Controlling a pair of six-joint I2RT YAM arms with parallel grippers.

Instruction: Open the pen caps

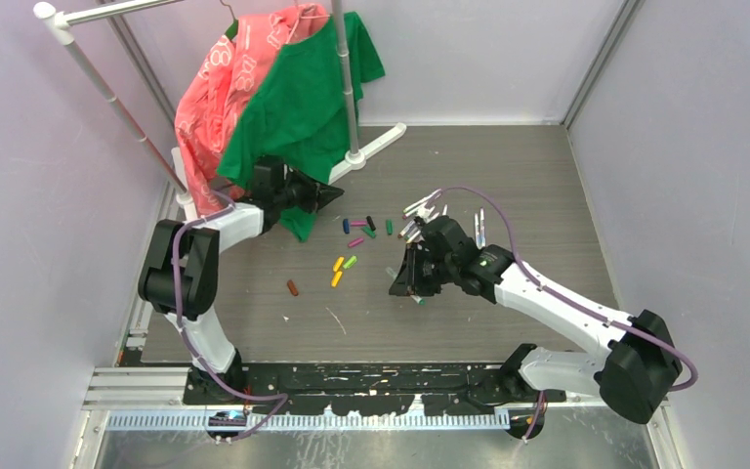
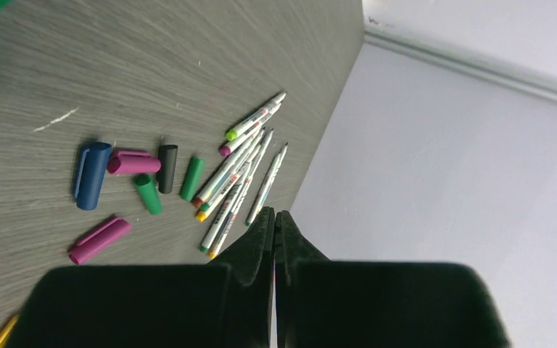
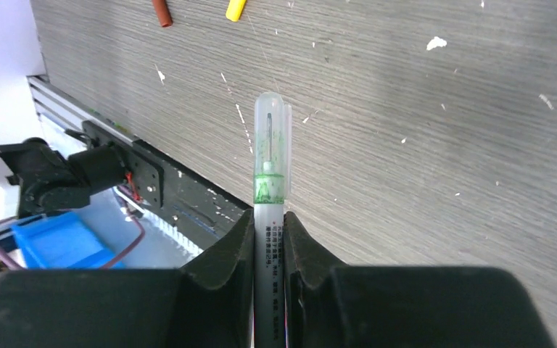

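My left gripper [image 1: 330, 192] is up by the green shirt, fingertips together; a thin pale sliver shows between its fingers in the left wrist view. My right gripper [image 1: 402, 288] is at centre-front, holding a white pen [image 3: 268, 239] with a clear, green-marked cap [image 3: 268, 145] between its fingers. Loose caps lie on the table: blue [image 2: 93, 174], magenta [image 2: 100, 239], black [image 2: 167, 168], green, yellow and brown [image 1: 292, 287]. Several pens [image 2: 236, 170] lie in a group behind the right gripper.
A clothes rack [image 1: 350, 117] with a pink shirt [image 1: 220, 88] and green shirt [image 1: 293, 107] stands back left, beside the left arm. The table [image 1: 508, 166] is bare at back right and front. Walls bound it.
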